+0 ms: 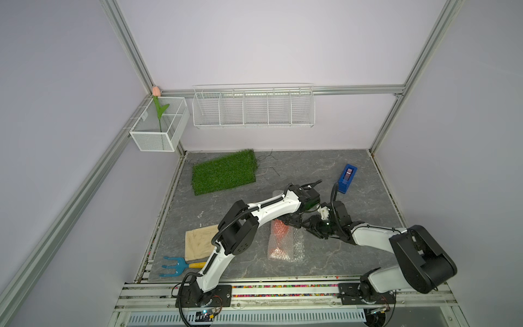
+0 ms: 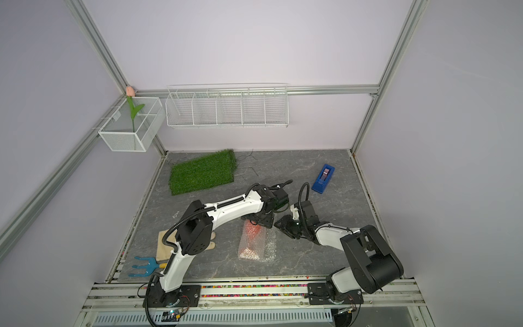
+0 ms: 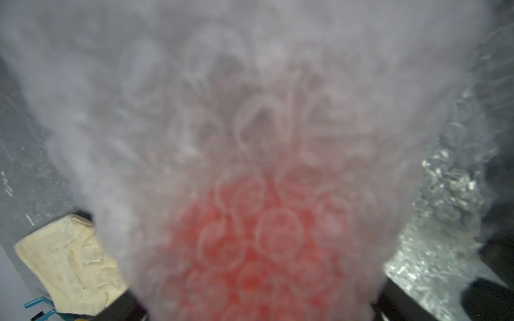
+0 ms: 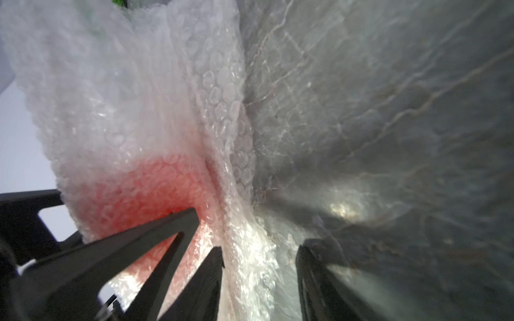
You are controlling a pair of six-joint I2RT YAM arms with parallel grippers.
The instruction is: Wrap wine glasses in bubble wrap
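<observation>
A red wine glass lies inside cloudy bubble wrap, its red bowl showing through the layers. From above, my left gripper covers the far part of this bundle. The wrap fills the left wrist view and hides most of that gripper; its black fingers lie against the bundle in the right wrist view, but their grip is unclear. Right of the bundle, my right gripper is low with its fingertips apart, the loose strip of wrap between or just beyond them.
A blue holder sits at the back right, artificial grass at the back left. A pair of beige work gloves and a blue hand fork occupy the front left. Between the bundle and the table's front edge the grey surface is bare.
</observation>
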